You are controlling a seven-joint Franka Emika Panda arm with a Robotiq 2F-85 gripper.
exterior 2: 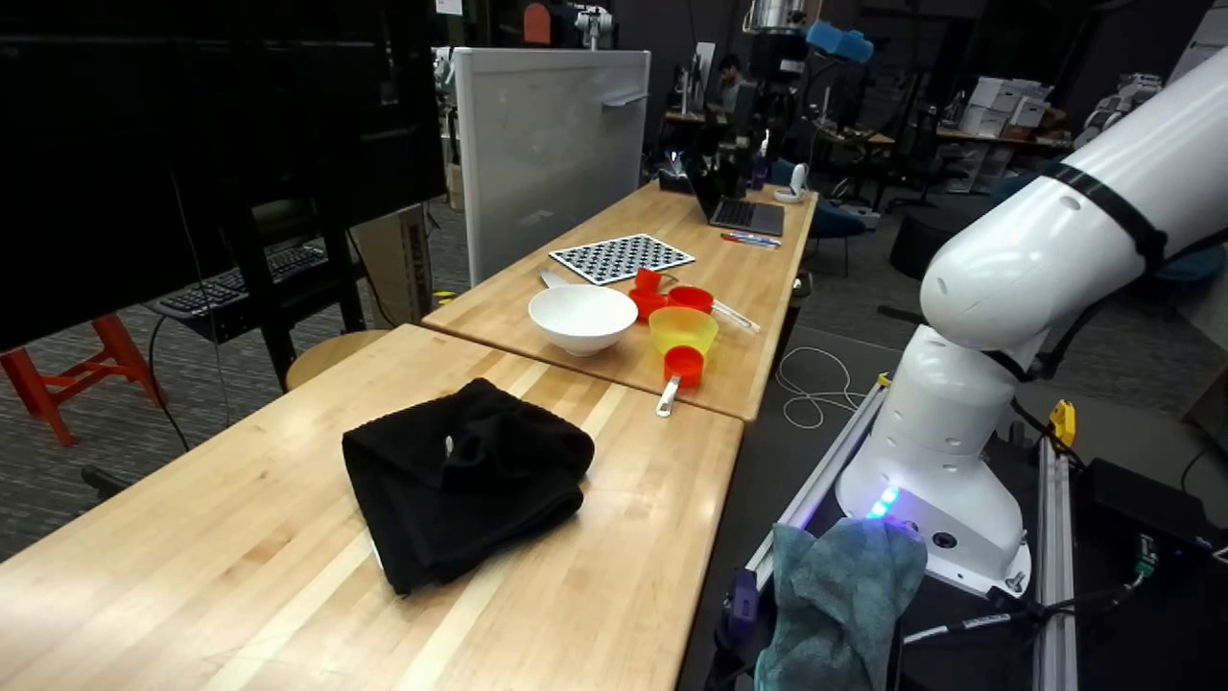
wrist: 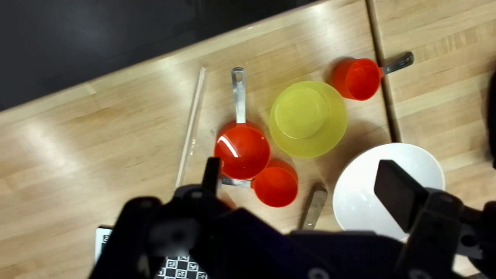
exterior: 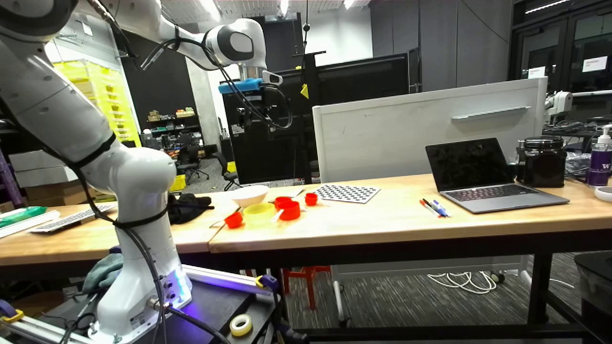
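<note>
High above the table, my gripper is open, its two dark fingers far apart and nothing between them. Below in the wrist view lie a red measuring cup (wrist: pixel 242 151) with a metal handle, a second red cup (wrist: pixel 276 184) touching it, and a yellow bowl (wrist: pixel 308 119). Another red cup (wrist: pixel 358 79) rests by the table seam, its handle crossing it. A white bowl (wrist: pixel 362 195) is partly covered by the right finger. A small red cup (exterior: pixel 311 198) shows in exterior view 1; in the wrist view my gripper hides most of it.
A clear strip (wrist: pixel 191 125) and a checkered board (exterior: pixel 347 193) lie near the cups. Farther along are pens (exterior: pixel 434 207) and a laptop (exterior: pixel 499 177). A black cloth (exterior 2: pixel 466 478) lies on the other table section. Bare wood stretches between board and pens.
</note>
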